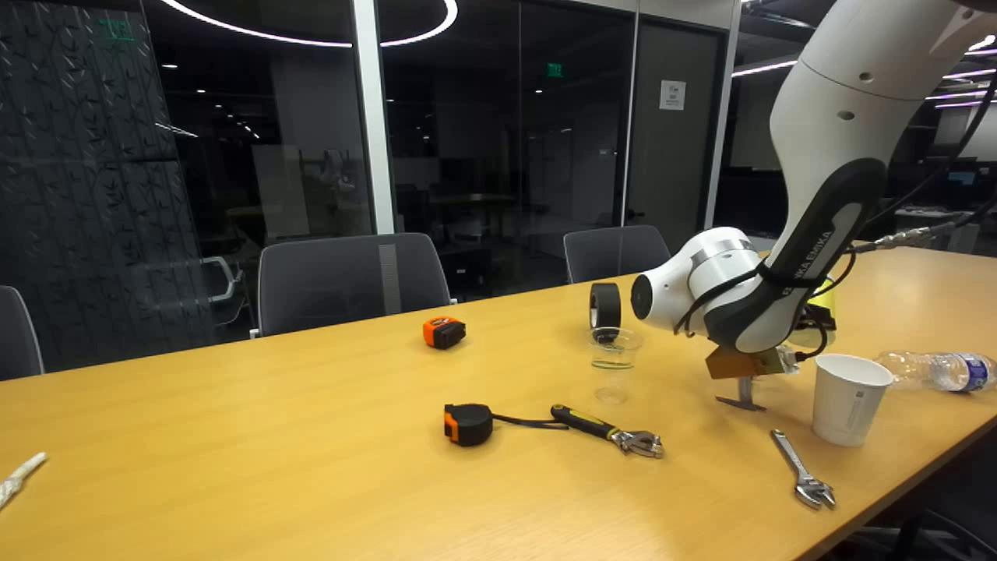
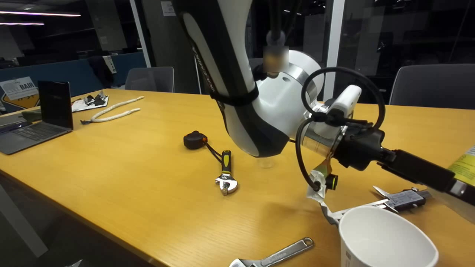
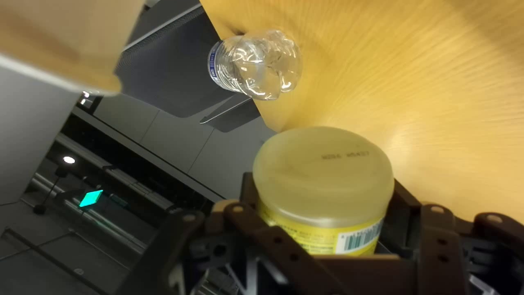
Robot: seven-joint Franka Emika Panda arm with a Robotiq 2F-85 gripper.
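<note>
My gripper is shut on a yellow-labelled container (image 3: 319,172), whose pale, rounded end faces the wrist camera, with a barcode below it. One dark finger presses on each side. At the right edge of exterior view 2, the container (image 2: 466,167) shows partly beyond the black gripper parts, its lower end out of frame or hidden. Exterior view 1 shows only a yellow sliver of the container (image 1: 829,298) behind the arm. Whether it touches the table cannot be told.
Near the hand are a white cup (image 1: 848,402), calipers (image 2: 403,200), a clear bottle (image 1: 935,371) and a wrench (image 1: 800,472). Further left lie a clear plastic cup (image 1: 613,360), black tape roll (image 1: 605,308), yellow-handled wrench (image 1: 598,428) and two tape measures (image 1: 469,425). The table's left is mostly clear.
</note>
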